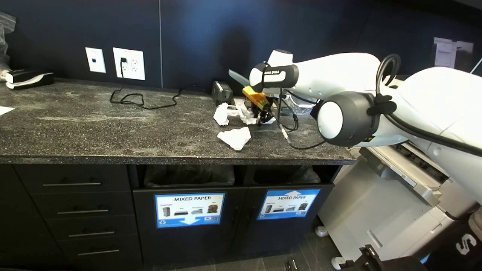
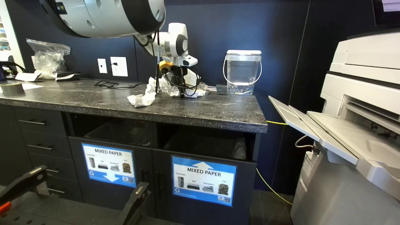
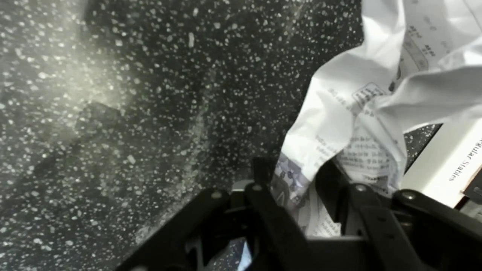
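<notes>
In the wrist view, a crumpled printed white paper (image 3: 336,101) reaches down between the fingers of my gripper. The fingers stand apart, with paper filling much of the gap; whether they press on it cannot be told. From outside, my gripper (image 1: 261,122) is low at the counter, at the right end of this crumpled paper (image 1: 221,114). A second crumpled white piece (image 1: 235,137) lies apart, nearer the front edge; the other exterior view shows this piece (image 2: 142,99) left of my gripper (image 2: 182,93).
A staple box (image 3: 445,165) lies beside the paper. Behind stands a dark box-shaped device (image 1: 222,93). A clear bucket (image 2: 242,71) is at the counter's right end. Two open bins labelled mixed paper sit below the counter (image 1: 158,131), whose left part is mostly free.
</notes>
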